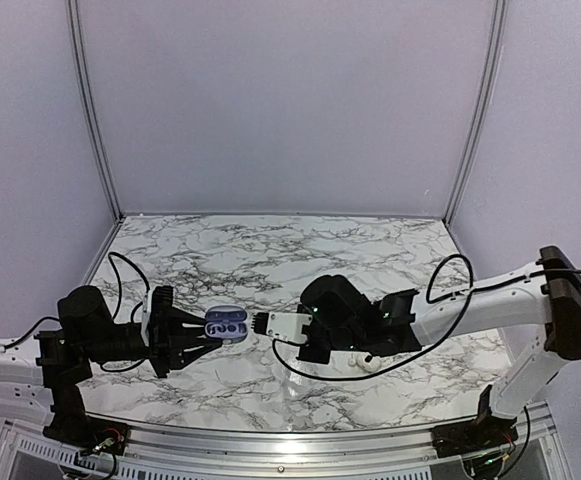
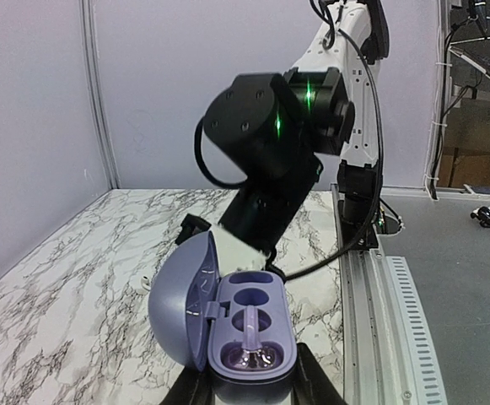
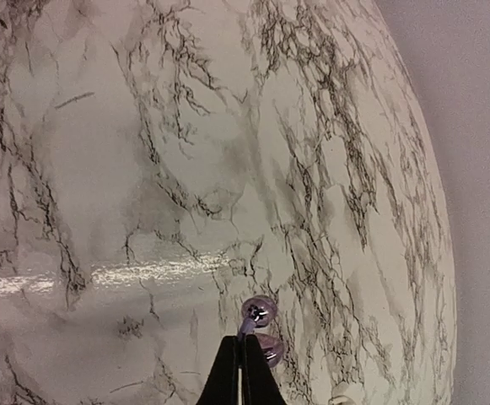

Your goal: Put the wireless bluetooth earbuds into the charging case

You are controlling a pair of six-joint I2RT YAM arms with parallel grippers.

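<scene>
The lavender charging case is held at the left of the top view, its lid swung up. My left gripper is shut on its base. An earbud occupies the slot nearest the left wrist camera; the far slot shows empty. In the right wrist view, another purple earbud is pinched by its stem, bulb outward, in my right gripper, which is shut on it above the marble table. From the top, the right fingers and their earbud are hidden beneath the arm's black wrist.
Small pale items lie on the marble beside the right arm. The table's back half is clear. A metal rail runs along the front edge, with walls on both sides.
</scene>
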